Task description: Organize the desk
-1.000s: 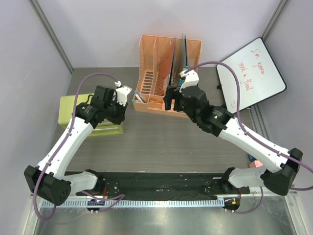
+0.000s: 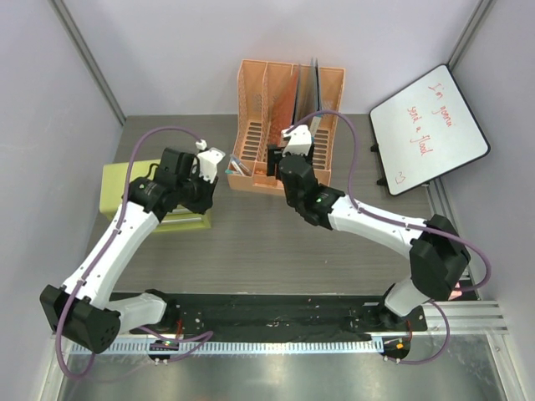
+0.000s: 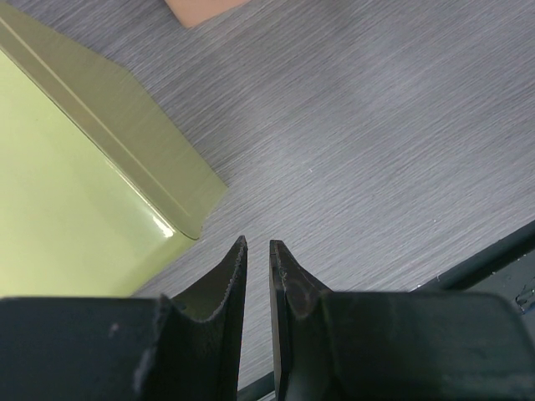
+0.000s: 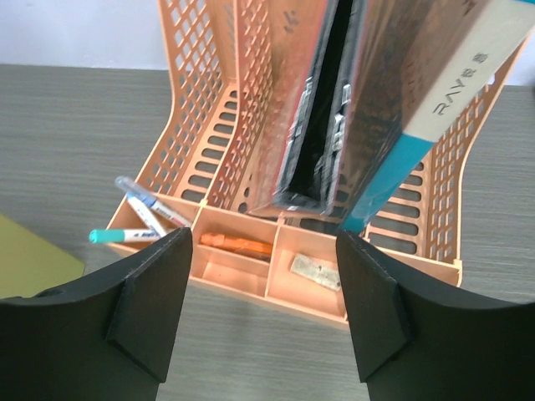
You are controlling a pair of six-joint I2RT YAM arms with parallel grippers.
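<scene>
A peach desk organizer [image 2: 252, 117] stands at the back centre, holding upright folders and files [image 4: 406, 139]. Its front compartments hold markers [image 4: 123, 235], an orange item [image 4: 236, 245] and a small pale piece [image 4: 314, 272]. My right gripper is over these compartments, open, with nothing seen between its fingers. My left gripper hangs above bare desk beside the yellow-green box [image 3: 71, 188], its fingertips close together; nothing shows between them.
A whiteboard [image 2: 429, 129] with red writing leans at the right. The desk centre in front of the organizer [image 2: 267, 251] is clear. The front edge runs along the bottom of the top view.
My right arm has swung leftward, bringing its gripper from the organizer's right front toward its middle. My left arm and the objects look unchanged.
</scene>
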